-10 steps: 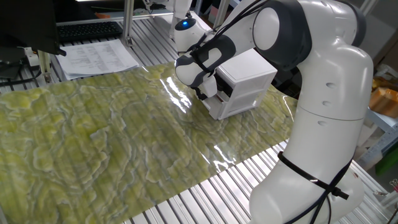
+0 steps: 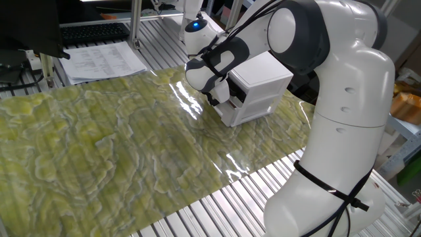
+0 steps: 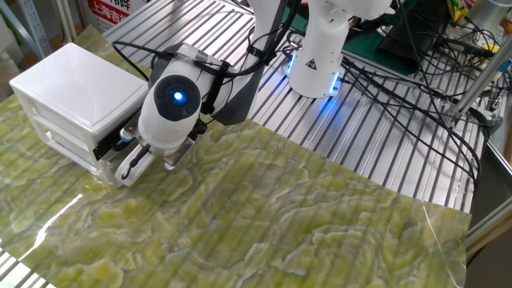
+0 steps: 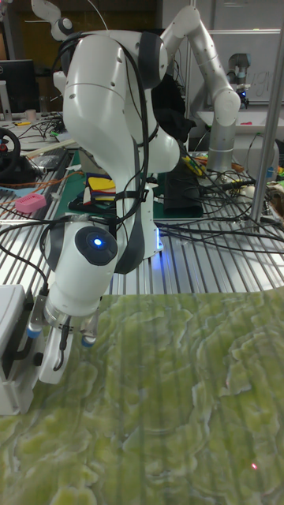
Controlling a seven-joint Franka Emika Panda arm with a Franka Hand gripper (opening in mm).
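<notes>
A white drawer cabinet (image 2: 260, 85) stands on the green marbled sheet. In exterior view 2 the cabinet (image 3: 76, 92) is at the left, its front turned towards my gripper (image 3: 146, 154). Low on that front, a white drawer part (image 2: 227, 116) juts out a little. My gripper (image 4: 61, 341) points down close against the cabinet's front, above the sheet. The hand and a white part with a black cable cover its fingertips, so neither their opening nor anything between them can be made out. The cabinet's inside is hidden.
The green marbled sheet (image 3: 304, 216) is otherwise bare, leaving wide free room. Papers (image 2: 102, 62) and a keyboard (image 2: 95, 31) lie beyond its far edge in exterior view 1. Loose black cables (image 3: 408, 120) run over the slatted table beside the robot's base.
</notes>
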